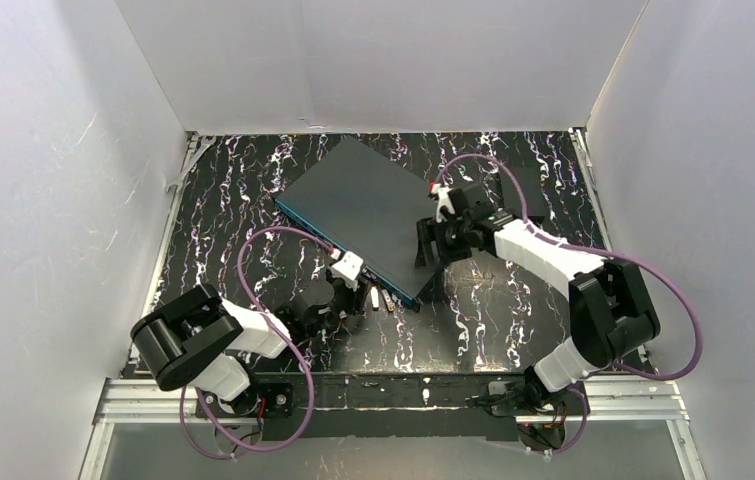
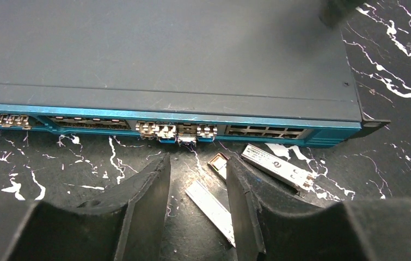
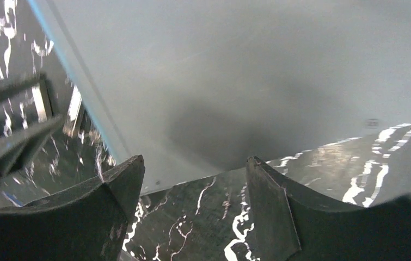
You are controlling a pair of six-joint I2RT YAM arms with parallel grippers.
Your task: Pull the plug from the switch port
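In the left wrist view the dark switch lies flat with its teal port front facing my left gripper. One plug sticks out of a port near the middle, a little farther out than its neighbours. My left gripper is part open; its fingertips stand apart, short of the port front, holding nothing. In the top view my right gripper hovers over the right end of the switch. The right wrist view shows the right fingers apart over the switch's edge, with nothing between them.
Loose metal modules lie on the black marbled table before the ports: a long one, another partly behind a left finger, and a third mostly hidden behind the same finger. A dark flat item lies at the back right. The front right table is clear.
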